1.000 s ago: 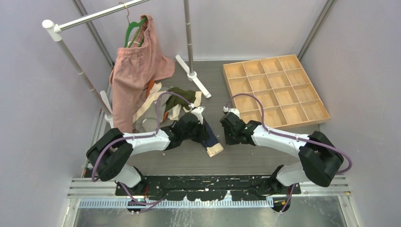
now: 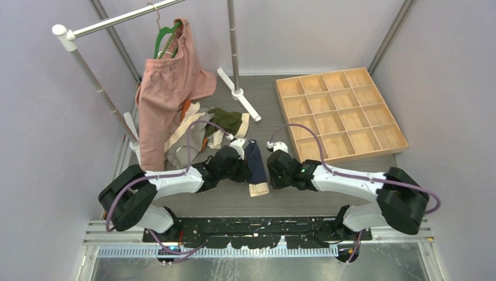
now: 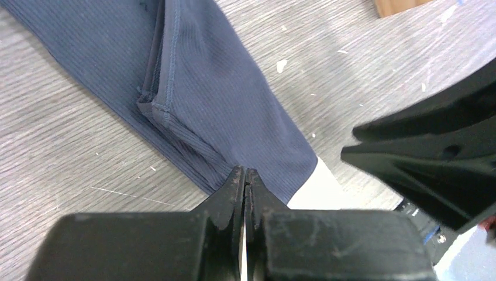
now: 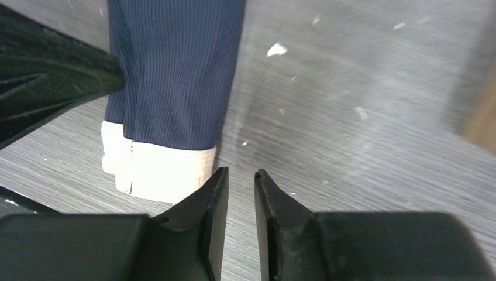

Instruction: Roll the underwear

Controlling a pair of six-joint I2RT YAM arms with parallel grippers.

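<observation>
Dark navy underwear (image 2: 255,164) lies folded into a narrow strip between my two arms, its cream waistband (image 2: 258,189) toward the front. In the left wrist view the ribbed navy cloth (image 3: 234,99) shows a raised fold along one edge. My left gripper is shut over the strip's edge near the waistband; I cannot make out cloth between its fingertips. Right of the waistband, my right gripper has its fingers slightly apart with only bare table between them. The waistband (image 4: 166,170) lies just left of those fingers in the right wrist view.
A wooden compartment box (image 2: 342,114), empty, stands at the back right. Piled clothes (image 2: 199,134) lie at the back left below pink pants (image 2: 169,88) hanging from a rack. Bare table (image 2: 324,202) stretches along the front right.
The underwear strip has turned to lie straighter, its waistband end swinging left. My left gripper has shifted slightly left, and the right gripper has moved a little left toward the cloth.
</observation>
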